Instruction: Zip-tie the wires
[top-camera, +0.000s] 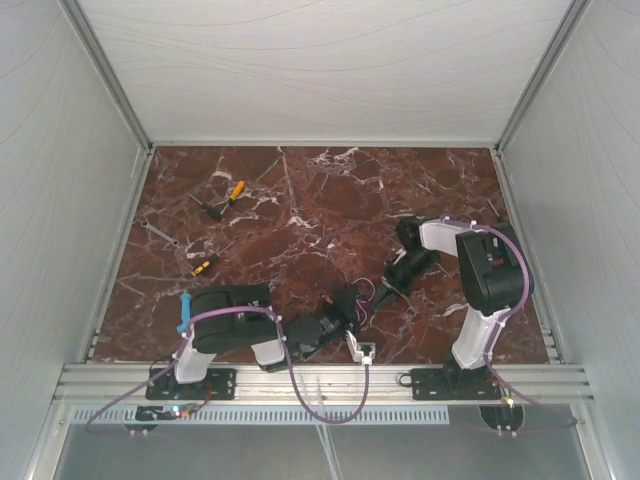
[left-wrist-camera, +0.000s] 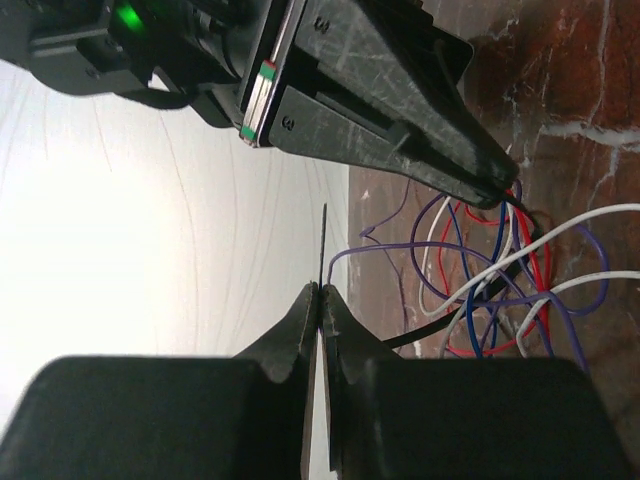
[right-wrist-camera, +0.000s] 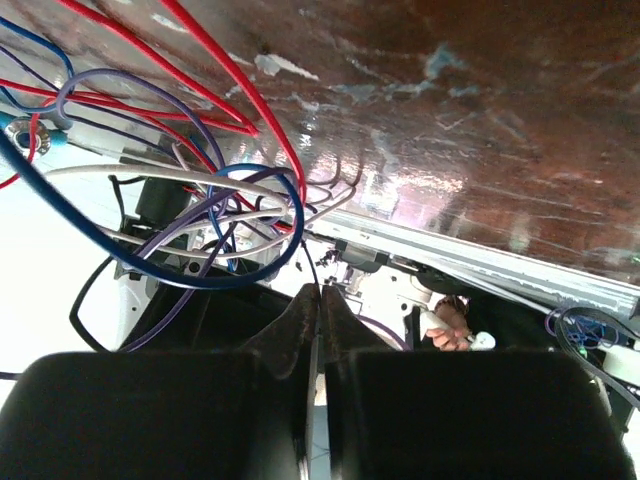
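Note:
A loose bundle of red, blue, white and purple wires (left-wrist-camera: 500, 290) hangs in loops between my two grippers. A black zip tie (left-wrist-camera: 430, 328) runs past the wires toward my left gripper. That gripper is shut, and the zip tie sticks out from its fingertips. My right gripper is shut too, its tips close against the bundle, with the zip tie rising from them. From above, the wires (top-camera: 366, 287) show only as small loops between both arms. The zip tie's head cannot be made out.
On the left of the marble table (top-camera: 320, 210) lie an orange-handled screwdriver (top-camera: 236, 190), a smaller yellow one (top-camera: 204, 264) and a wrench (top-camera: 160, 234). A blue-handled item (top-camera: 185, 310) sits beside the left arm. The table's middle and back are clear.

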